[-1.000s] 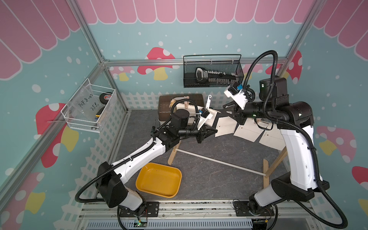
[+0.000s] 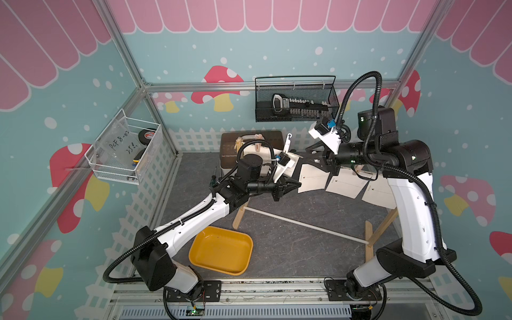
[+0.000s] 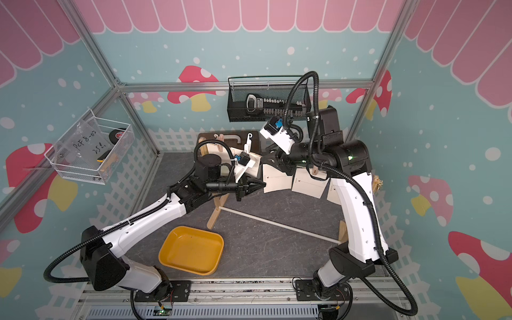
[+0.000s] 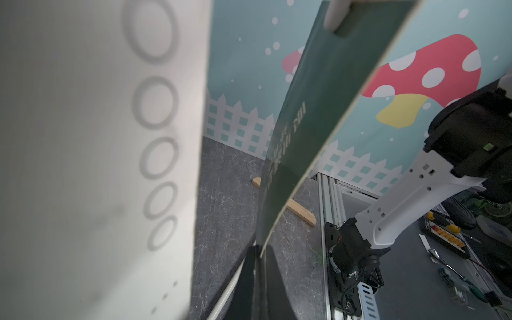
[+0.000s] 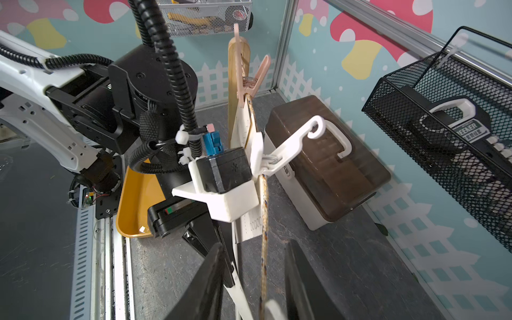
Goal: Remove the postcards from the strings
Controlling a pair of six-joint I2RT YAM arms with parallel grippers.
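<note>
Several cream postcards (image 2: pixel 312 176) hang on a twine string (image 5: pixel 264 213) stretched on a wooden stand (image 5: pixel 232 80), with clips (image 5: pixel 288 144) along it. My left gripper (image 2: pixel 290 186) is shut on a postcard (image 4: pixel 309 106); the card's dark green edge runs into its fingers in the left wrist view, beside a pale card with printed rings. My right gripper stands open higher up, around the string, in front of the left gripper's housing.
A yellow tray (image 2: pixel 220 250) sits front left. A brown case (image 5: pixel 325 160) stands behind the string. A black wire basket (image 2: pixel 295 98) and a white wire basket (image 2: pixel 123 146) hang on the walls. The stand's white bar (image 2: pixel 304 225) crosses the floor.
Both arms have shifted slightly to the left in the top left view, and the hanging postcards have moved a little.
</note>
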